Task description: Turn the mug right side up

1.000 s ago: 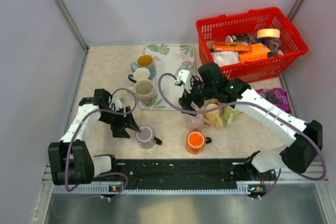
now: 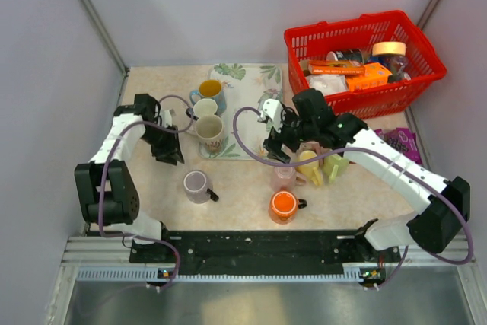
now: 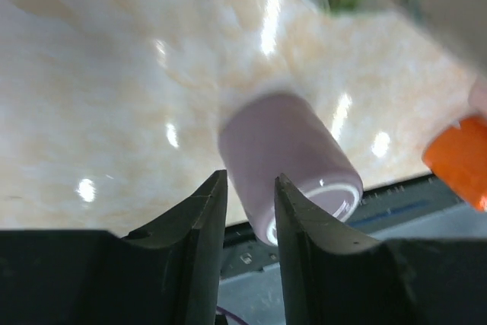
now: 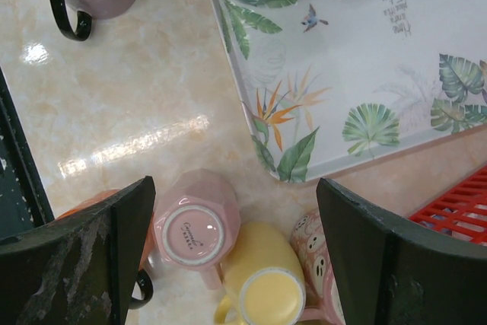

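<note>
The grey-purple mug [image 2: 197,186] with a black handle stands near the table's front left. A pale ringed end of this mug [image 3: 304,161] faces the left wrist camera; I cannot tell for certain whether it is base or mouth. Back-left of it hangs my left gripper [image 2: 178,163], its fingertips [image 3: 216,192] a narrow gap apart with the mug's edge showing in that gap. They do not grip anything. My right gripper is open, empty, above the pink mug [image 4: 194,222], the yellow mug [image 4: 266,275] and the table between them and the tray.
The white leaf-patterned tray [image 2: 242,104] lies behind, mugs along its left side. An orange mug [image 2: 283,206] stands at the front. A green mug [image 2: 334,165] is to the right. The full red basket [image 2: 365,97] fills the back right. Bare table separates the grey-purple and orange mugs.
My left gripper has moved back and left. The grey-purple mug has shifted the same way by less, leaving a visible gap in the top view. The right arm has barely moved.
</note>
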